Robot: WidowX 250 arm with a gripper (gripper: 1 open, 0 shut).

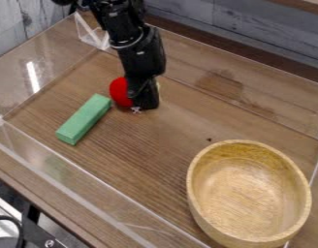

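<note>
The black gripper (143,97) is lowered at the back centre of the table, right beside a red round object (120,92) that it partly hides, along with something pale behind it. Whether anything is between its fingers cannot be seen clearly. A green bar (82,120) lies to the front left of the red object, apart from the gripper.
A large yellow bowl (248,218) stands at the front right. The wooden table (227,107) is clear at the back right and in the middle. A dark cable lies at the lower left corner.
</note>
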